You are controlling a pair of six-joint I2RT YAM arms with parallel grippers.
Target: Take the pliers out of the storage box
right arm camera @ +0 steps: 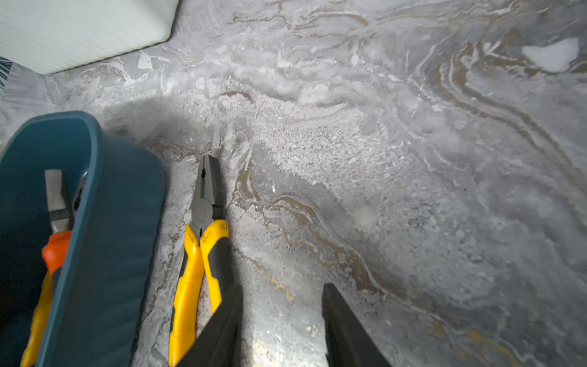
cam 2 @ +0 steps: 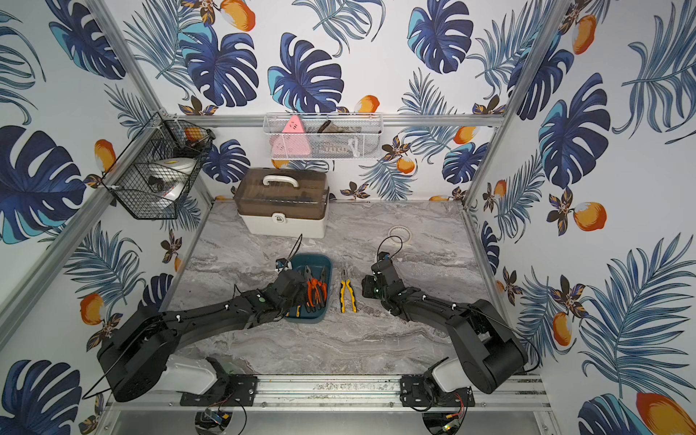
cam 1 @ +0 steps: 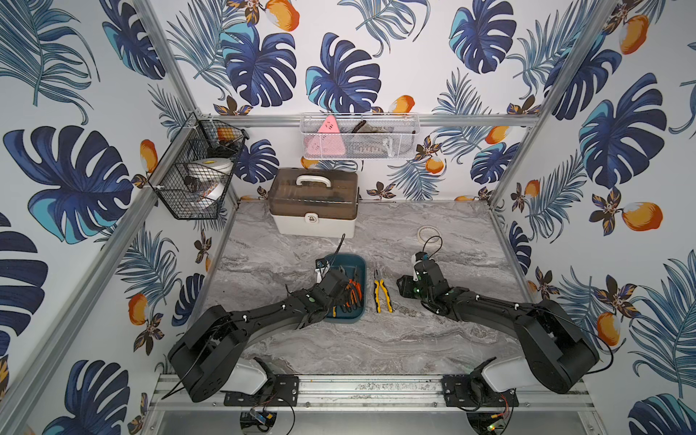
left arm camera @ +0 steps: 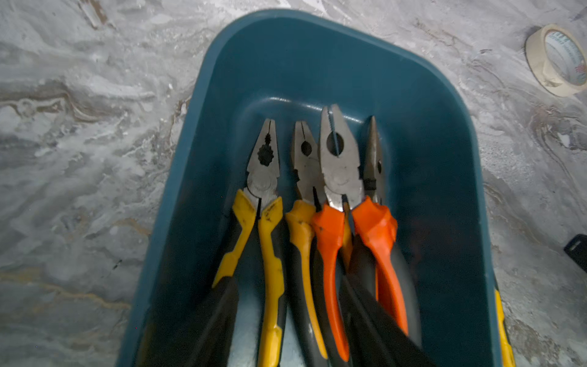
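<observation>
Several pliers lie in the teal storage box (left arm camera: 165, 244). In the left wrist view these are yellow-black pliers (left arm camera: 272, 263) on the left, another yellow-handled pair (left arm camera: 304, 244) beside them, and orange-handled pliers (left arm camera: 385, 244) over a pointed pair (left arm camera: 374, 165). My left gripper is over the box, its fingers part open; no pliers look held between them. On the table right of the box, one yellow-black pair of pliers (right arm camera: 192, 281) lies outside. Right of that pair, my right gripper stands with fingers apart and only bare table between them.
Behind the box stands a white toolbox with a brown lid (cam 1: 313, 199). A tape roll (cam 1: 429, 234) lies on the table at the back right. The front middle and right of the table are free.
</observation>
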